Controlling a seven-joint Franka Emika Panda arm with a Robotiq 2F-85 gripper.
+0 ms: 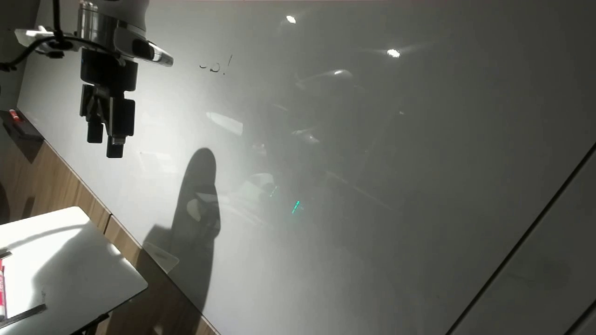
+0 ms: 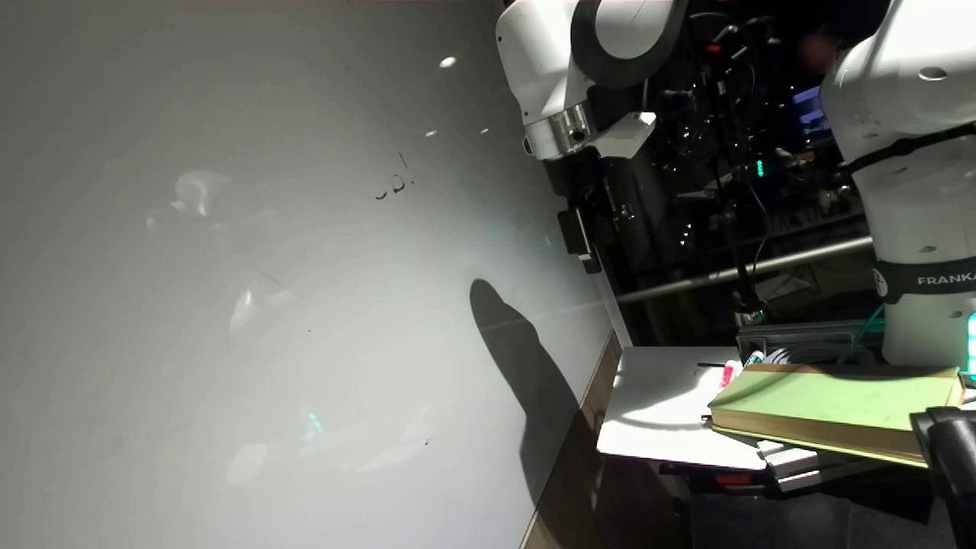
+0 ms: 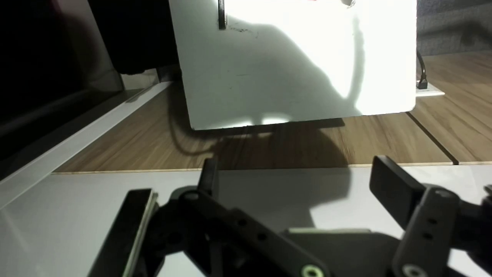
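My gripper [image 1: 105, 142] hangs in front of the large whiteboard [image 1: 357, 251], on its left side in exterior view 1. Its fingers stand wide apart in the wrist view [image 3: 297, 180], and nothing is between them. A few small dark marks [image 1: 212, 68] are on the board, up and to the right of the gripper. The white side table [image 1: 72, 273] lies lower down, with a red-and-white marker [image 2: 729, 374] on it in exterior view 2. Only part of that marker shows in exterior view 1.
A green book [image 2: 837, 393] lies at the right of the side table in exterior view 2. Wood panelling [image 1: 78, 184] runs under the board. A dark tray holding something red [image 1: 15, 115] is at the far left. Most of the board's face is free.
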